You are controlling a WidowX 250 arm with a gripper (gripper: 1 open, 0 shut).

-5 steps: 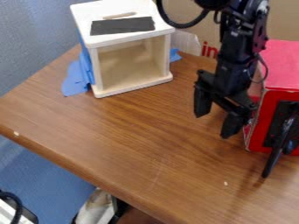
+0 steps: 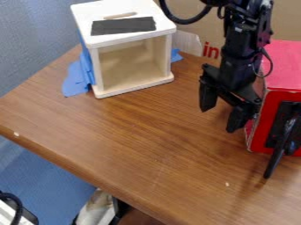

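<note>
A black gripper (image 2: 221,108) hangs over the right half of the wooden table, its two dark fingers pointing down and spread apart, with nothing visible between them. It is just left of a red box (image 2: 268,105) with a pink top, whose front carries a black fitting (image 2: 288,127). Whether the gripper touches the box cannot be told.
A white wooden cabinet (image 2: 164,77) with an open front stands at the back left on a blue cloth (image 2: 74,81). The middle and front of the table (image 2: 129,149) are clear. The table's left edge drops to a blue floor.
The arm and gripper have shifted very slightly over the last second, staying beside the red box. The other things have not moved.
</note>
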